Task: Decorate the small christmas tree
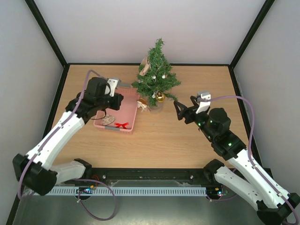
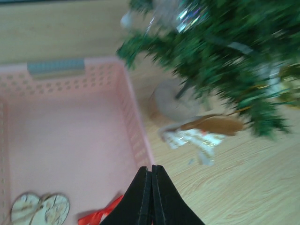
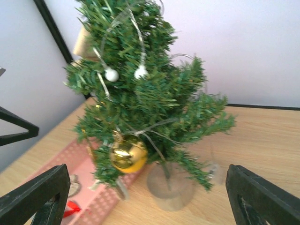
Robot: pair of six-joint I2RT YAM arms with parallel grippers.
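The small Christmas tree [image 1: 158, 77] stands at the back middle, with a gold ball [image 3: 128, 153] low on its front. Inside the pink basket [image 1: 136, 110] lies a red ribbon bow [image 1: 122, 125]; in the left wrist view the bow [image 2: 98, 215] is partly hidden behind my fingertips. A heart ornament [image 2: 41, 209] rests to its left. My left gripper hangs above the basket, shut, its tips together with nothing between them. To the right of the tree my right gripper is open and empty, its fingers wide apart before the tree.
A brown and white ornament [image 2: 213, 125] hangs or lies by the tree's clear base [image 3: 169, 187], right of the basket; which I cannot tell. Free table spreads in front of the tree and to its right.
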